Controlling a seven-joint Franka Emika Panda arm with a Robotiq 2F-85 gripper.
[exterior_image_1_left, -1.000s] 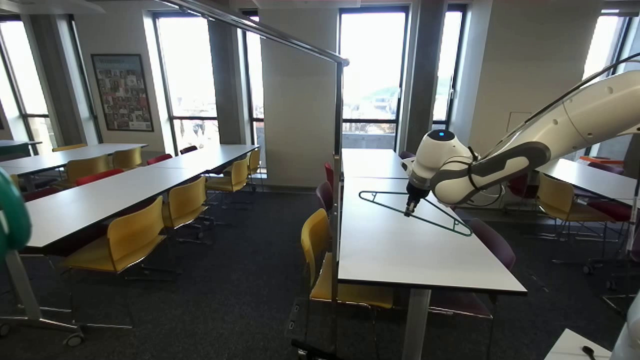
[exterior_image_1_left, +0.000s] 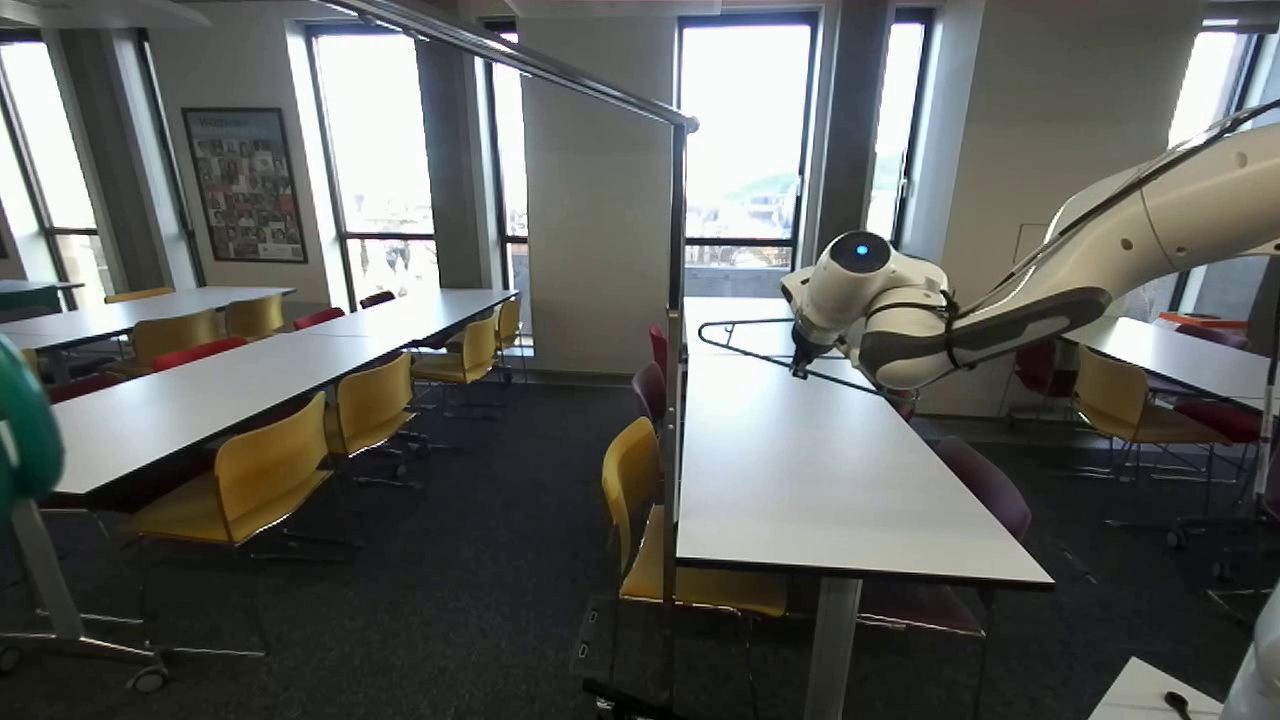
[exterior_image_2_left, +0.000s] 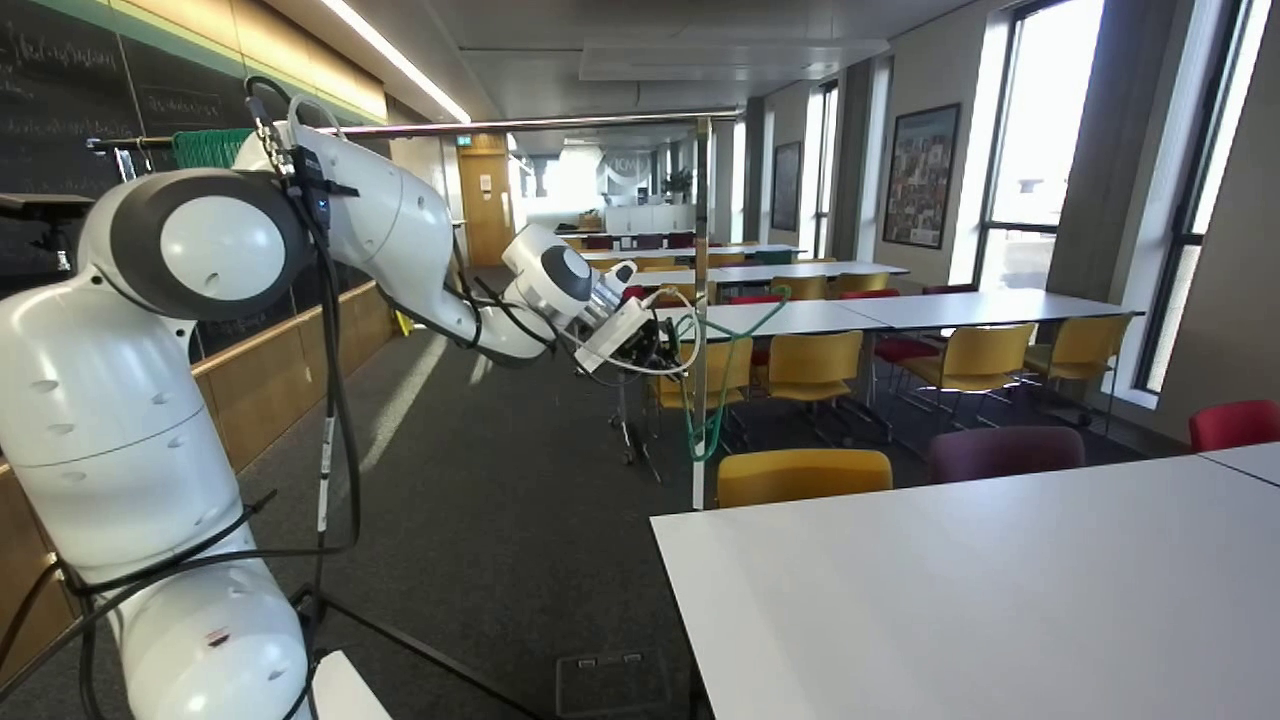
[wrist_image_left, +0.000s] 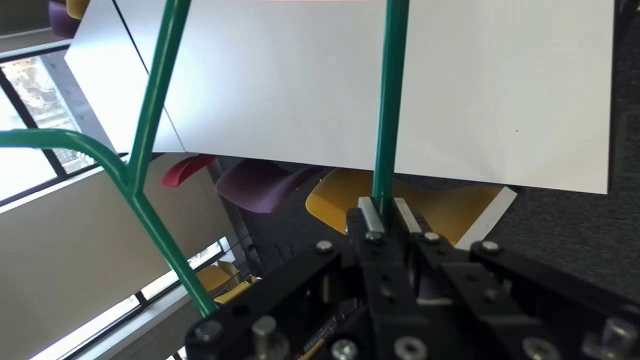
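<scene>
A green hanger (wrist_image_left: 391, 102) runs up from between my fingertips in the wrist view. My gripper is shut on one of its bars. In exterior view 1 the hanger (exterior_image_1_left: 746, 348) is held above the white table (exterior_image_1_left: 816, 480), with my gripper (exterior_image_1_left: 801, 366) at its bar; the wrist hides part of it. From the other side, exterior view 2 shows the hanger (exterior_image_2_left: 720, 422) tilted, reaching down past the rail's upright post. My gripper (exterior_image_2_left: 657, 348) is partly covered by cables there.
A metal rail (exterior_image_1_left: 564, 84) stands on an upright post (exterior_image_1_left: 675, 420) by the table's left edge. More green hangers (exterior_image_2_left: 210, 146) hang at the rail's far end. Yellow, purple and red chairs line the table's side. The tabletop is bare.
My gripper and the hanger have risen and shifted slightly left in exterior view 1. The wrist has turned, and the hanger's tilt has changed.
</scene>
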